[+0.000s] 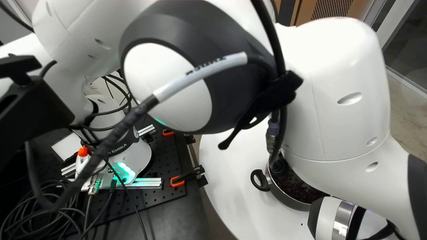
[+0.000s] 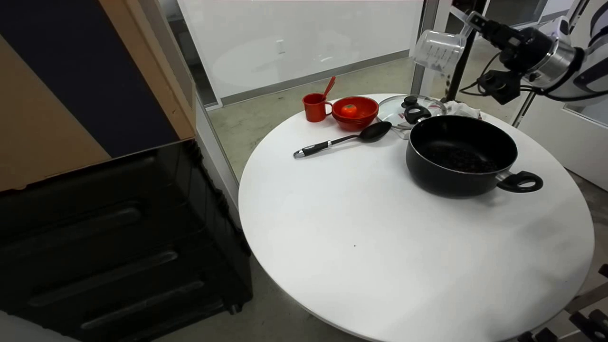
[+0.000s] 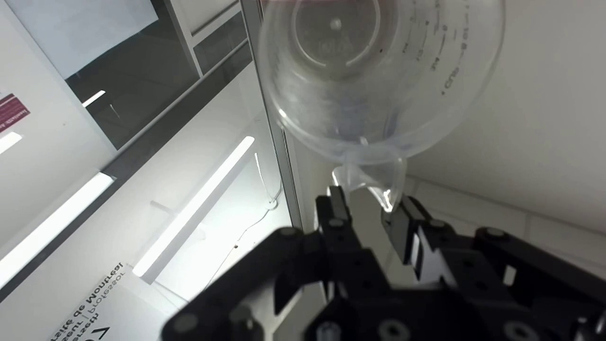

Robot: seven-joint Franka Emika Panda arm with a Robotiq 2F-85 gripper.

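Note:
A clear plastic measuring cup (image 2: 439, 51) is tipped on its side in the air above the far side of the black pot (image 2: 424, 174). My gripper is shut on the cup's handle. The wrist view looks at the cup's rounded, see-through body (image 3: 369, 108), which has printed scale marks and appears almost empty. A few small dark specks hang in the air under the cup in exterior view 2. Dark red beans (image 1: 298, 190) lie in the pot, partly hidden by my arm in exterior view 1.
Behind the pot lies a glass lid (image 2: 393, 108). Left of it are a black spoon (image 2: 373, 132), a red bowl (image 2: 365, 120) holding a tomato, and a red mug (image 2: 313, 108). The front of the white table (image 2: 353, 216) is clear.

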